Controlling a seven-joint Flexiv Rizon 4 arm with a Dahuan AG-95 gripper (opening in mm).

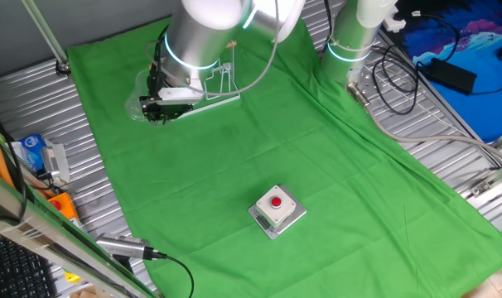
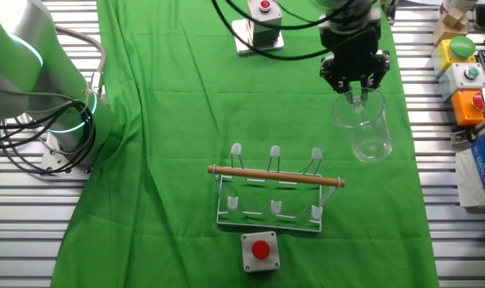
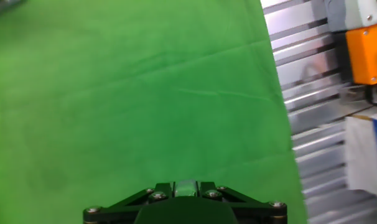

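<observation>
A clear glass cup (image 2: 372, 144) hangs from my gripper (image 2: 356, 93) in exterior view 2, its rim at the fingers and its body pointing away from the arm. The fingers are drawn together on the rim or wall; in the wrist view something pale and see-through shows between the fingertips of the gripper. Exterior view 1 shows the glass only faintly, left of the arm. Beside it stands a white wire rack (image 2: 270, 227) with a wooden bar (image 2: 276, 174) across the top and several empty prongs. Whether the glass touches the cloth is unclear.
A red-button box (image 2: 260, 251) sits close to the rack, and another red-button box (image 1: 276, 206) lies farther off on the green cloth (image 1: 350, 190). Coloured button boxes (image 2: 462, 78) line the side past the cloth's edge. Much of the cloth is bare.
</observation>
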